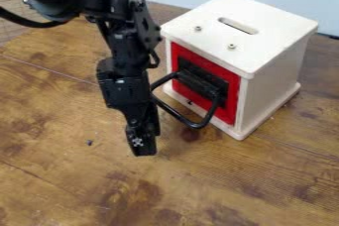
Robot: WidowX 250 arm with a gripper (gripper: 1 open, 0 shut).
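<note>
My black gripper (141,135) points down just above the wooden table, to the left of a white wooden box (272,71) with a slot in its top. The box's left-facing side has a red panel (225,102) carrying a black fitting. A rigid black U-shaped handle sticks out from the fitting on that side toward my arm. I cannot tell whether the fingers are open or shut.
The wooden table (79,185) is clear in the foreground and to the left, apart from a small dark speck. A pale wall stands behind the box.
</note>
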